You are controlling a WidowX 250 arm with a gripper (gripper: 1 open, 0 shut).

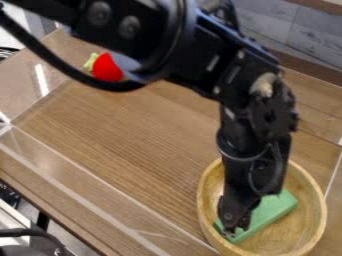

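Observation:
My black gripper (243,200) reaches down into a round wooden bowl (311,225) at the lower right, its fingertips at the near-left part of a green block (270,216) lying inside. The gripper hides part of the block, and I cannot tell whether the fingers touch or hold it.
A red round object (107,70) with a small green piece beside it sits at the upper left, partly behind my arm. The middle and left of the wooden table (107,150) are otherwise bare. A pale plank wall (294,30) stands behind.

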